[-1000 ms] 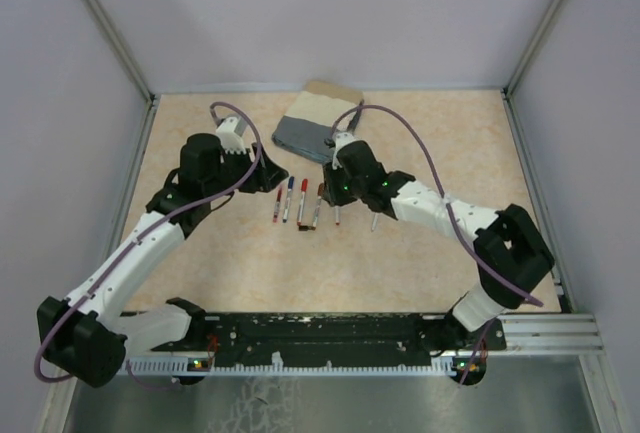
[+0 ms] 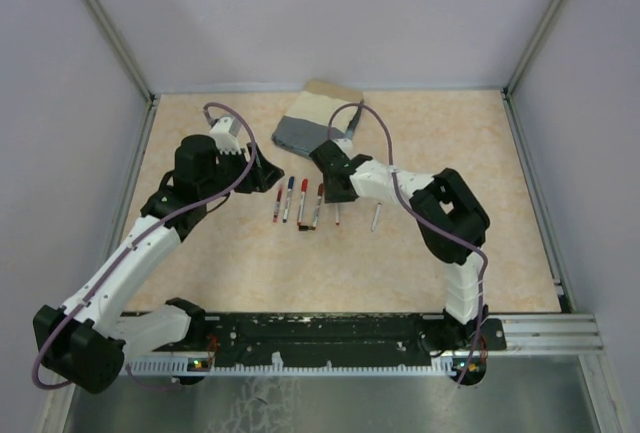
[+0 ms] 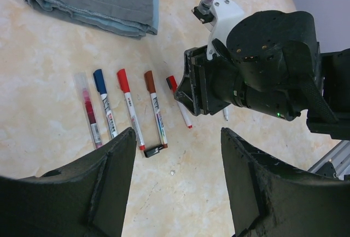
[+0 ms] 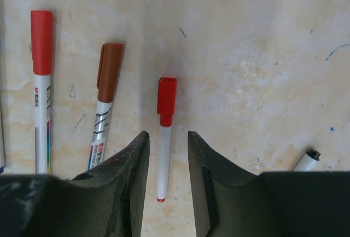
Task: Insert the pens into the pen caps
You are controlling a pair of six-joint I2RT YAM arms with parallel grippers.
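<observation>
Over the short red-and-white pen (image 4: 164,163), my right gripper hangs part open, a finger on each side and nothing between them. A red cap (image 4: 167,96) sits at that pen's upper end. To its left lie a brown-capped pen (image 4: 110,73) and a red-capped pen (image 4: 41,45). A white pen (image 4: 307,160) with a black end shows at lower right. My left gripper is open and empty, above the table. The left wrist view also shows a blue-capped pen (image 3: 100,82), a pen with a red section (image 3: 89,111) and a small black cap (image 3: 153,150).
A folded grey and beige cloth (image 2: 315,123) lies at the back of the table. In the left wrist view, the right arm (image 3: 262,62) blocks part of the right side. The table's front and right areas are clear.
My right arm has swung in from the right, its elbow moving left; its gripper now stands lower over the short red-and-white pen. The left arm shifted slightly left. The pens have not moved.
</observation>
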